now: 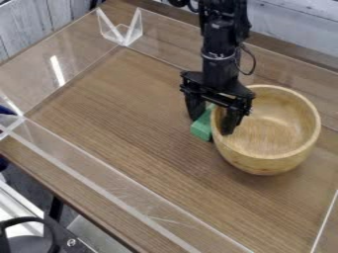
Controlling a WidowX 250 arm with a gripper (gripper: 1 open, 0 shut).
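Observation:
The black gripper hangs low at the left rim of a round wooden bowl, its open fingers reaching down around that rim. A green object lies just left of the bowl, partly hidden under the gripper. I cannot tell whether the fingers touch it or the bowl.
The wooden table is mostly clear to the left and front. A clear angular plastic piece stands at the back left, and a white wall runs behind at the upper right.

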